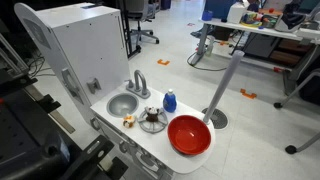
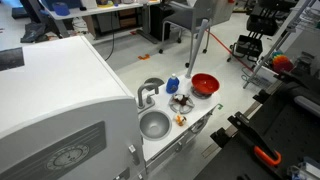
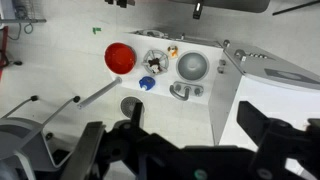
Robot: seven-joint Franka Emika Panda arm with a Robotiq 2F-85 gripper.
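Note:
In the wrist view my gripper is open, its two dark fingers wide apart with nothing visible between them. Seen from above, the toy kitchen counter lies beyond the fingertips. A red bowl [image 1: 189, 134] sits at one end of the counter. Beside it is a round stove burner [image 1: 153, 119] with something dark brown on top. Behind the burner stands a small blue bottle [image 1: 169, 102]. A little orange-and-yellow object [image 1: 129, 120] lies near the counter's front edge, between the burner and the grey sink basin [image 1: 123, 105]. The basin looks empty.
A grey faucet [image 1: 139, 85] rises behind the basin. The tall white cabinet [image 2: 68, 90] flanks the sink end. Near the bowl end stands a pale upright post [image 1: 223, 85]. Open floor [image 1: 255, 140] lies beyond it, with desks and chairs farther back.

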